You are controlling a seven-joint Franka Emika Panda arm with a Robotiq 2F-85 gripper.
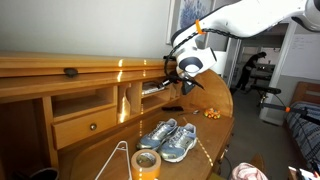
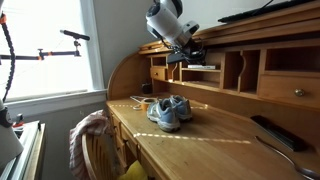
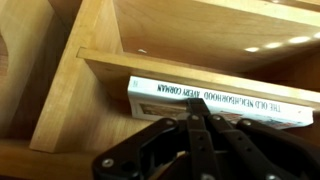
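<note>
A white book (image 3: 162,92) lies spine outward in a wooden cubby of the desk hutch; its spine reads "The Old Neighborhood" and "Avery Corman". In the wrist view my black gripper is right in front of the spine, overlapping its lower edge in the picture. The fingers look shut, with nothing visible between them. Whether the tips touch the book, I cannot tell. From outside, the white arm (image 2: 165,22) reaches up to the hutch shelves, and the same book (image 2: 201,67) shows as a pale strip beside the gripper.
A pair of grey-blue sneakers (image 1: 180,143) stands on the desktop below. Near them are a tape roll (image 1: 146,159) and orange items (image 1: 212,114). A black case (image 2: 279,132) lies on the desk, whose front right part is mostly clear.
</note>
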